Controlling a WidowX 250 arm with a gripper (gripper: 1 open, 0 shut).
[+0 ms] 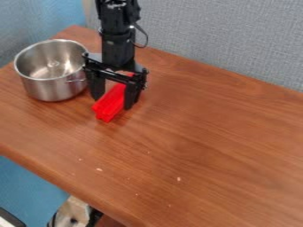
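A red elongated block (109,107) lies on the wooden table, angled toward the lower left. My black gripper (113,90) is low over it, open, its two fingers on either side of the block's upper part, which is partly hidden by them. A steel pot (48,82) stands just left of the gripper.
The wooden table (213,160) is clear to the right and front. A grey textured wall (225,35) runs along the back and a blue surface shows at the left. A small light object sits below the table's lower-left edge.
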